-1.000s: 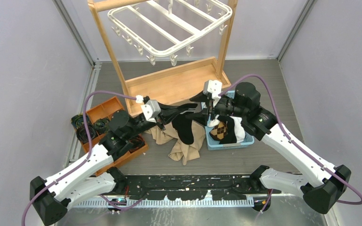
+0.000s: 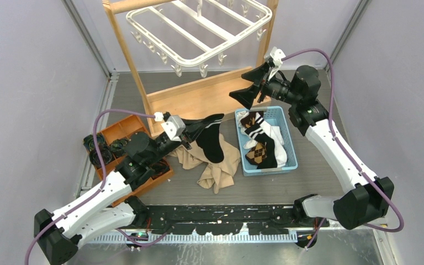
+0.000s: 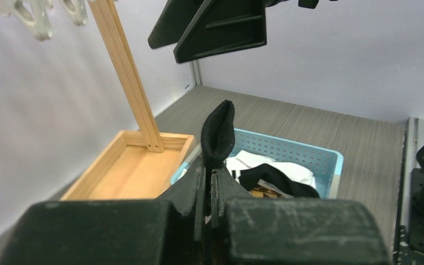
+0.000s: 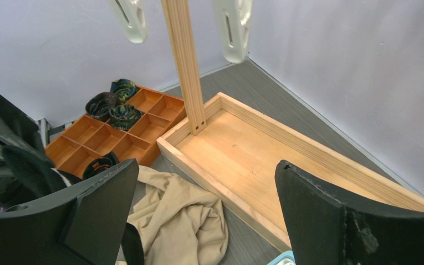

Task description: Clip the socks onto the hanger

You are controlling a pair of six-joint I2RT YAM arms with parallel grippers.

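A black sock (image 2: pixel 214 146) with white stripes hangs from my left gripper (image 2: pixel 203 126), which is shut on it. In the left wrist view a fold of the sock (image 3: pixel 218 132) sticks up from between the fingertips. My right gripper (image 2: pixel 242 89) stands open and empty, up and to the right of the sock and above the basket's far end. Overhead, the white hanger (image 2: pixel 185 59) carries several clips (image 2: pixel 203 69) along its edge. Two clips (image 4: pixel 234 30) show at the top of the right wrist view, beyond the open fingers (image 4: pixel 314 215).
A blue basket (image 2: pixel 293 149) of more socks stands right of centre. Beige cloth (image 2: pixel 226 165) lies beneath the held sock. The hanger's wooden stand (image 2: pixel 199 102) is behind. At left, an orange divided box (image 2: pixel 124 130) holds rolled dark items.
My right gripper has moved from beside the sock up and away toward the hanger, and stands wider open. The left gripper, with the sock, shifted slightly left.
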